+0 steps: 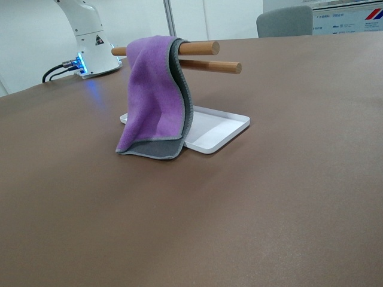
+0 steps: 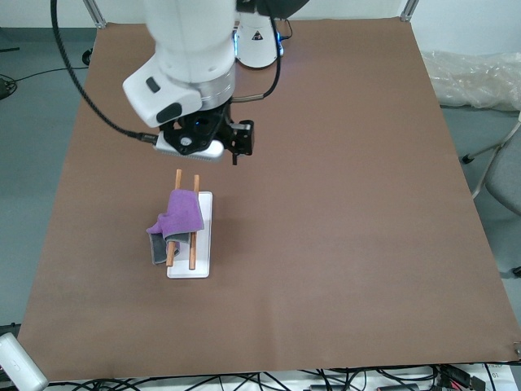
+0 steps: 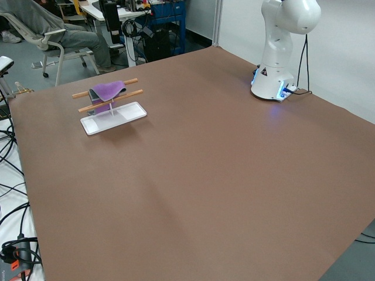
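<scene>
A purple and grey cloth [image 2: 179, 213] is draped over two horizontal wooden rods [image 2: 193, 252] above a white tray [image 2: 203, 265]; the top view shows the purple cloth [image 1: 152, 95] hanging down beside the tray [image 1: 218, 128]. The cloth [image 3: 108, 90] and tray [image 3: 120, 118] sit at the left of the right view. My black gripper [image 2: 234, 142] is up and behind the cloth in the left view, apart from it. Whether its fingers are open or shut is unclear, and it does not show in the top or right view.
The brown tabletop [image 2: 342, 212] is clear to the right of the tray. The robot base [image 3: 272, 82] stands at the back edge. Cables [image 3: 17, 211] lie along the outer edge, and a grey chair [image 2: 501, 175] stands beside the table.
</scene>
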